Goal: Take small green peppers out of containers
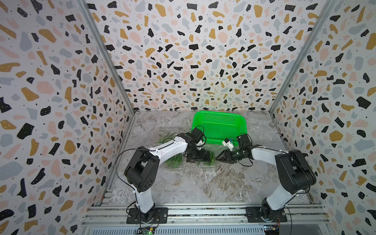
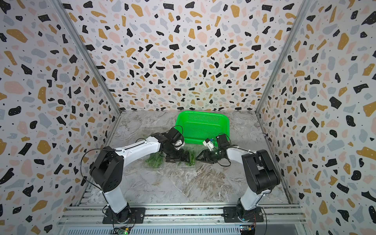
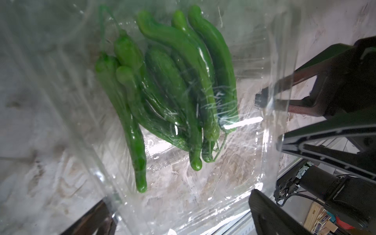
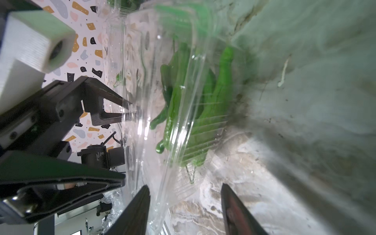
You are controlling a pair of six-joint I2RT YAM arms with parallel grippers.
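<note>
A clear plastic container (image 3: 258,164) holding several small green peppers (image 3: 176,82) lies between my two grippers. In the right wrist view its near wall (image 4: 178,129) crosses in front of the peppers (image 4: 215,101). My left gripper is over the container with its fingers wide apart; one fingertip overlaps the container's edge in the image, and I cannot tell if they touch. At the container's right side, my right gripper stands part open. The container's wall shows close to one of its fingers (image 4: 137,209); nothing is pinched between them.
A green basket (image 1: 219,141) stands behind the arms, and no peppers show in it. Further left are two more clear containers with peppers, one nearer (image 1: 173,161) and one further back (image 1: 166,136), partly behind my left arm. The table's front (image 1: 188,188) is clear.
</note>
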